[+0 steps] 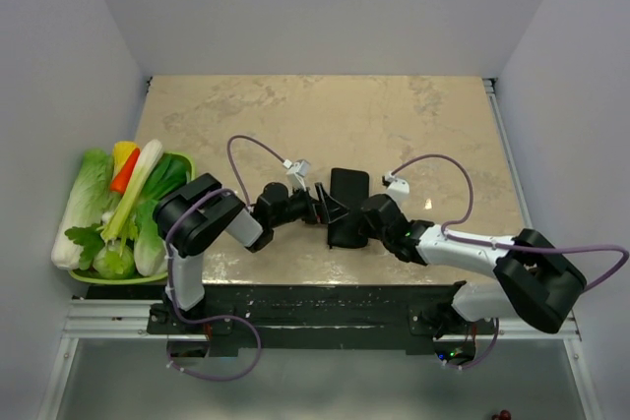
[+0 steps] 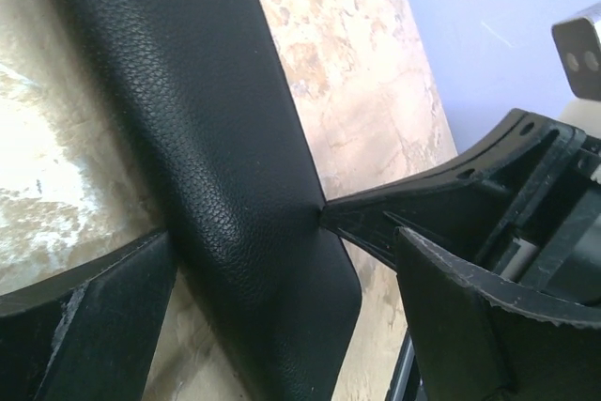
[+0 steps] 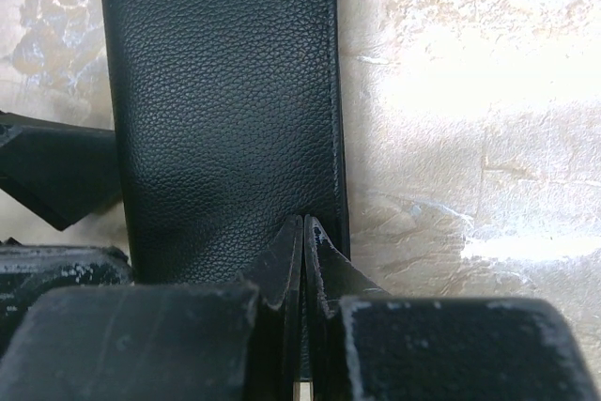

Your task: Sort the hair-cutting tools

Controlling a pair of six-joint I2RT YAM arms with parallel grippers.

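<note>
A flat black leather case (image 1: 349, 186) lies closed on the table, its long side running front to back. In the left wrist view the case (image 2: 221, 138) fills the middle, and my left gripper is open, one finger at the case's left edge and the other over its surface. My right gripper is shut at the case's right edge, with nothing distinct showing between its tips. The right wrist view also shows the case (image 3: 225, 91) with a left finger (image 3: 70, 166) beside it. No hair cutting tools are visible.
A green basket (image 1: 193, 166) piled with vegetables stands at the table's left edge. The marble-patterned table (image 1: 325, 120) is bare behind the case and to its right. Grey walls (image 1: 551, 95) enclose the sides and back.
</note>
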